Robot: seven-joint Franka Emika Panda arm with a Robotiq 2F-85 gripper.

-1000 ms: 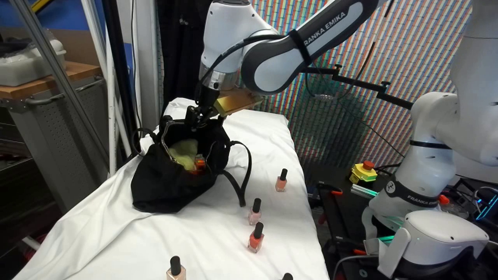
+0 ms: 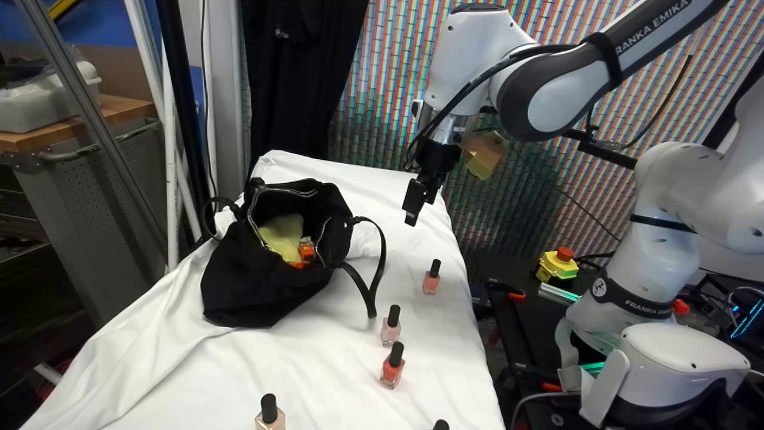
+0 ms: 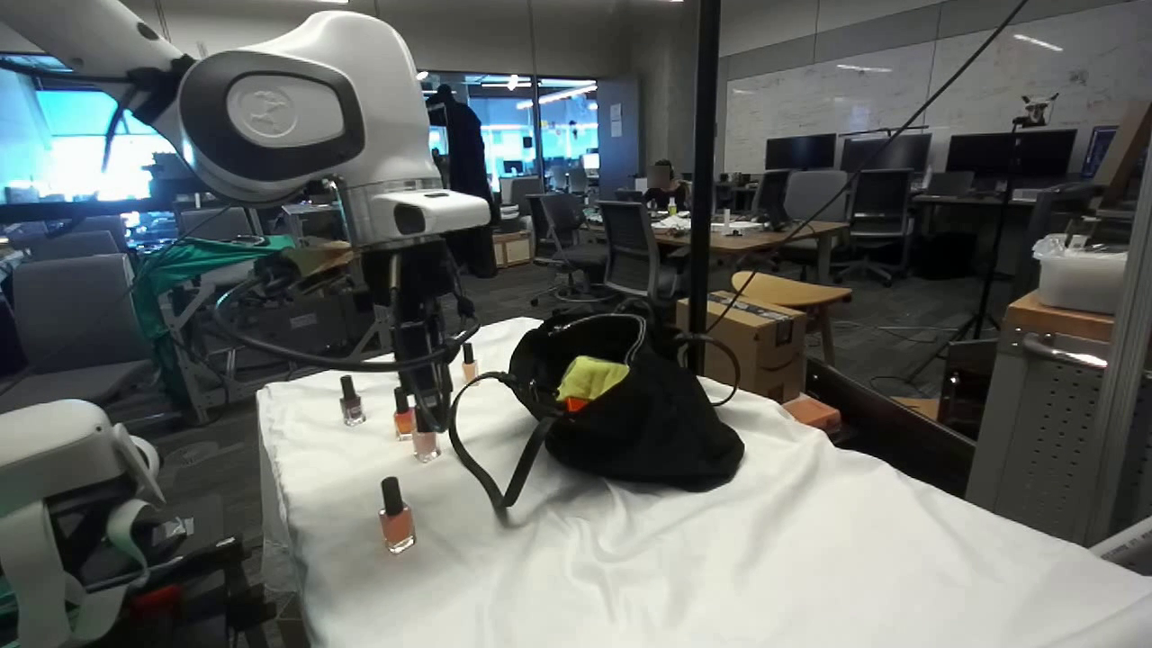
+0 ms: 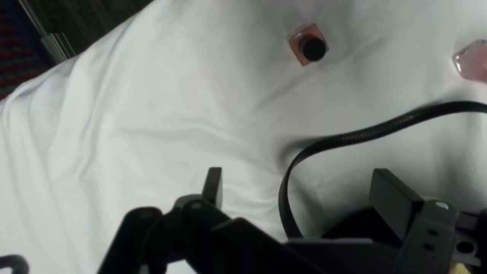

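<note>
My gripper (image 2: 415, 206) hangs above the far right part of the white cloth, beyond the bottles and right of the bag. In the wrist view its fingers stand wide apart, with cloth, the bag's strap (image 4: 356, 135) and two bottles, peach and pale pink, in sight. The black bag (image 2: 250, 283) lies with its mouth open; a yellow item (image 2: 284, 233) and an orange item (image 2: 306, 251) show inside. Nail polish bottles stand upright: a peach one (image 2: 430, 280) nearest the gripper, a pale pink one (image 2: 390, 329), a red-orange one (image 2: 391, 369) and a beige one (image 2: 270, 419). A dark bottle (image 3: 352, 405) shows in exterior view 2.
The bag's strap loops over the cloth between bag and bottles. Bare cloth (image 3: 778, 551) spreads in front of the bag in exterior view 2. Right of the table are my own arm's white base (image 2: 630, 286) and a yellow emergency-stop box (image 2: 557, 265).
My arm has swung right, from over the bag's mouth to beyond the peach bottle, and the gripper hangs clear of the bag. Bag and bottles look unmoved.
</note>
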